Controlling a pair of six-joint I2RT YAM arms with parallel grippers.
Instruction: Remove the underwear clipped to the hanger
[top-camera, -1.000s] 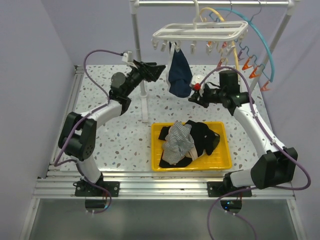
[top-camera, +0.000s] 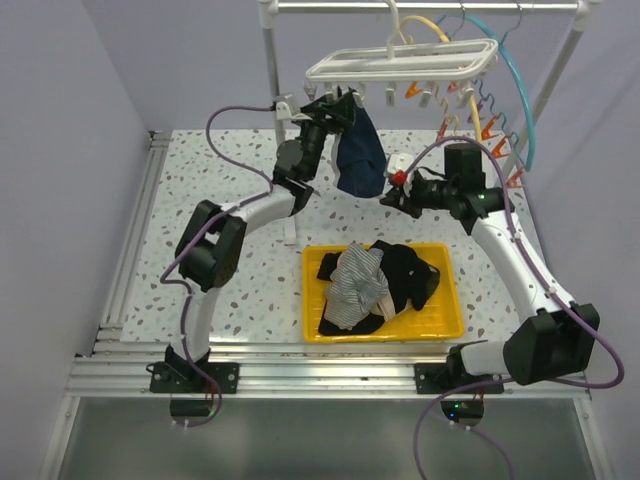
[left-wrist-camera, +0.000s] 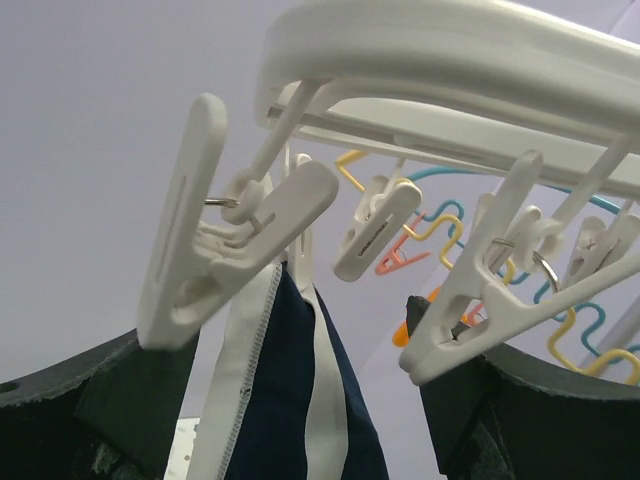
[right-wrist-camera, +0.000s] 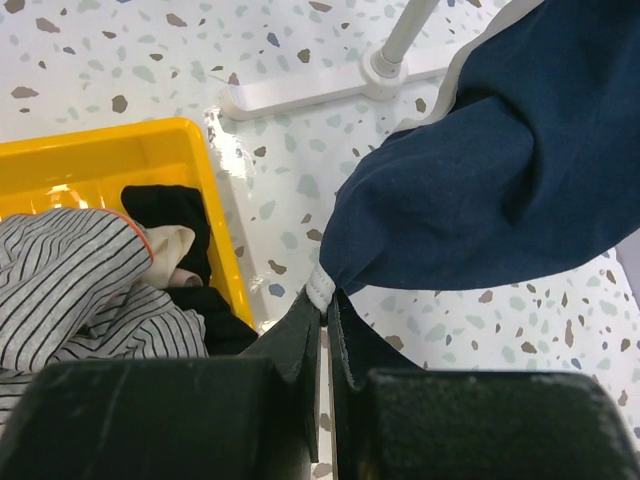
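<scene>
Navy underwear with pale bands (top-camera: 360, 150) hangs from white clips on the white hanger (top-camera: 400, 58). In the left wrist view its top (left-wrist-camera: 285, 370) is under two clips, between the open fingers of my left gripper (top-camera: 330, 112), which stand at either side of the clips. My right gripper (top-camera: 395, 190) is shut at the garment's lower end; in the right wrist view a white strip of its lower tip (right-wrist-camera: 322, 286) meets the fingertips, though how much is between them is unclear.
A yellow bin (top-camera: 450, 318) with striped and black clothing stands below on the speckled table. Rack posts (top-camera: 270, 50) and coloured hangers (top-camera: 518, 90) with clips surround the work area at the top and right.
My left gripper has moved right and up, from beside the rack post to the top of the hanging underwear. The right arm has moved only slightly.
</scene>
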